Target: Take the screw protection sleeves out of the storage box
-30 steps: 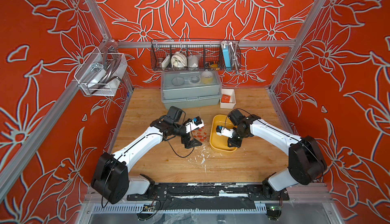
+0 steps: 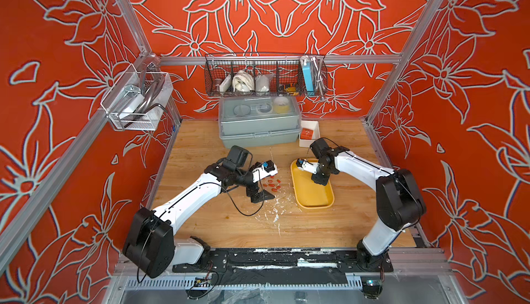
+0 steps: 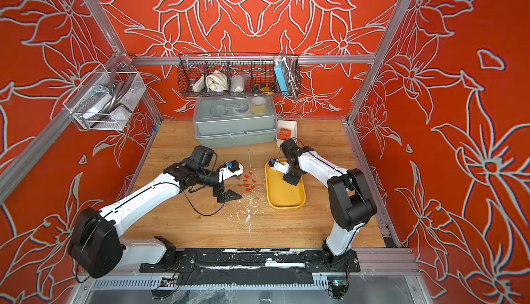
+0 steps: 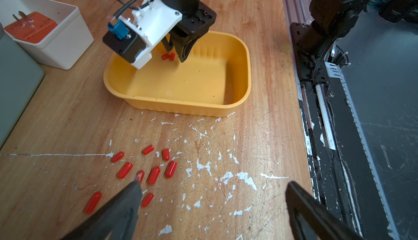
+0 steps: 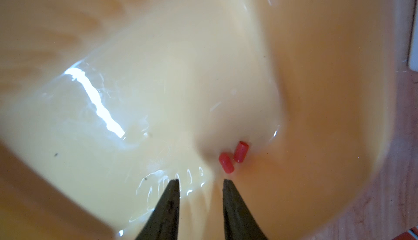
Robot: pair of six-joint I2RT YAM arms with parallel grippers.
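The yellow storage box (image 2: 313,196) stands right of the table's middle. Two short red sleeves (image 5: 241,151) lie side by side on its floor near one corner. Inside the box, my right gripper points down, part open and empty; both sleeves are just beyond its fingertips, apart from them. Several more red sleeves (image 4: 153,175) are scattered on the bare wood left of the box. Over that spot my left gripper is wide open, with no sleeve gripped; one of its fingers (image 4: 115,213) blurs the edge of the scattered group.
Behind the yellow box is a small white box (image 4: 65,35) with an orange-red item inside. A grey lidded bin (image 2: 259,124) stands at the back. The front strip of the wooden table (image 2: 220,229) is clear.
The yellow box has shifted slightly right over the last second. My right gripper went toward the box's far end. The left arm stays still.
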